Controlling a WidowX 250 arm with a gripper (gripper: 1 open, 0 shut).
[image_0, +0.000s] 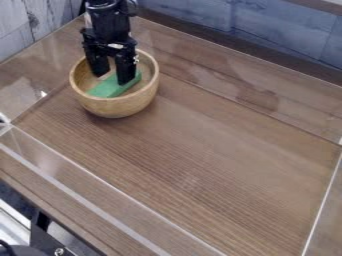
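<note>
A round wooden bowl sits at the upper left of the table. Inside it lies a green object. My black gripper comes down from the top of the view with its fingers inside the bowl, by the green object. The fingers stand apart, with the green object at their tips.
The wooden table is clear to the right and in front of the bowl. A wall or panel stands at the upper left edge.
</note>
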